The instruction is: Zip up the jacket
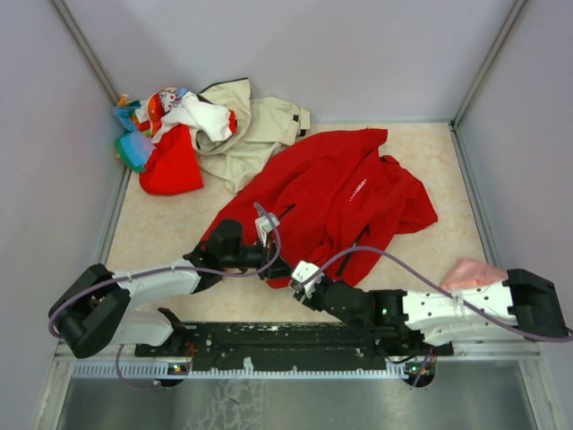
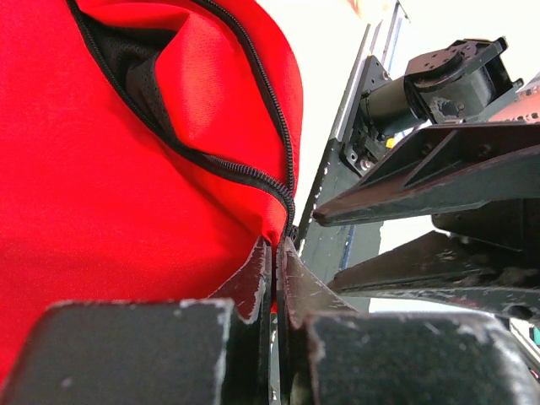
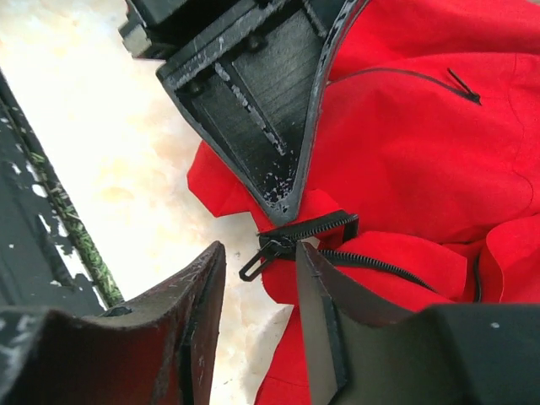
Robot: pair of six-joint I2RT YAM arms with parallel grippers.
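The red jacket [image 1: 322,179] lies spread on the table, its black zipper [image 2: 253,175] running along its folded front edge. In the left wrist view my left gripper is shut at the zipper's lower end, where both zipper lines meet. In the right wrist view the zipper pull [image 3: 261,260] sits at the hem, with my right gripper open around it, fingertips just short of or beside it; contact is unclear. The two grippers are close together at the jacket's front edge.
A pile of beige, red, white and coloured clothes [image 1: 206,134] lies at the back left. A pink cloth [image 1: 474,276] lies at the right. Bare table [image 1: 157,224] shows left and right of the jacket.
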